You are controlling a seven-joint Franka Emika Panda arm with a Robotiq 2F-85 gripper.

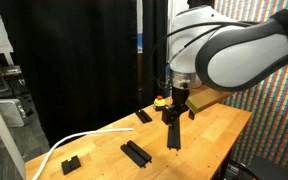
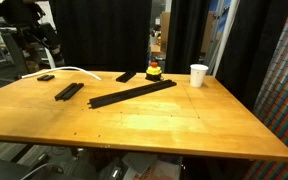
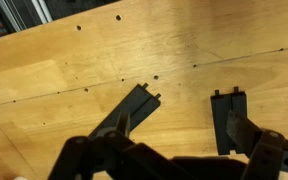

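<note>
My gripper hangs above the wooden table. In the wrist view its dark fingers stand wide apart along the bottom edge, with nothing seen held between them. Ahead of them lie two flat black pieces with small end tabs: a slanted black piece at centre left and an upright one, the right black piece, partly hidden by the right finger. Exterior view 2 shows a long black strip, a short black pair and a black piece farther back, all flat on the table.
A yellow, black and red toy and a white cup stand toward the back edge. A white cable curves over the left side. The table's front right is bare.
</note>
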